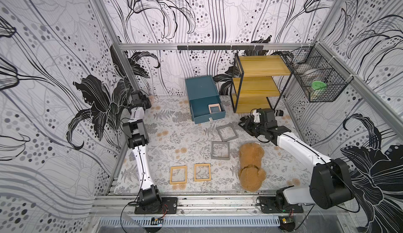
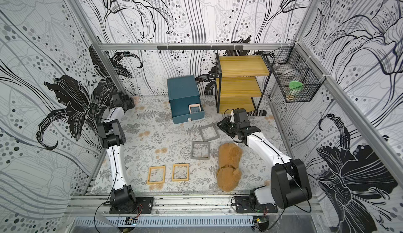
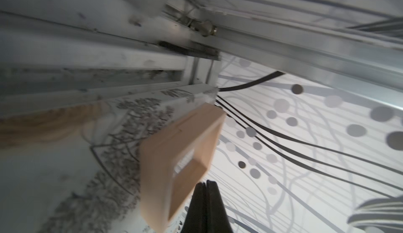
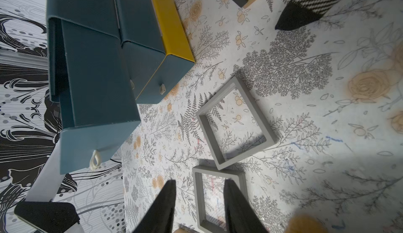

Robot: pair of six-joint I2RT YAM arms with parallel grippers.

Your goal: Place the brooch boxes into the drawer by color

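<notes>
A pinkish square box frame (image 3: 156,172) stands tilted on edge at the left wall in the left wrist view. My left gripper is shut with nothing between its fingers; the box is outside them, to their left in view. A similar pale frame (image 1: 214,105) lies inside the extended drawer (image 1: 204,119) of the teal cabinet. Two grey frames, one nearer the drawer (image 1: 219,133) and one below it (image 1: 220,142), lie on the table. Two yellow frames, left (image 1: 171,175) and right (image 1: 202,164), lie near the front. My right gripper stands open and empty above the grey frames.
A brown plush toy (image 1: 251,161) lies right of the grey frames. The wooden shelf (image 1: 256,65) stands at the back right, and a wire basket (image 1: 331,71) hangs on the right rail. Table between the left arm and cabinet is bare.
</notes>
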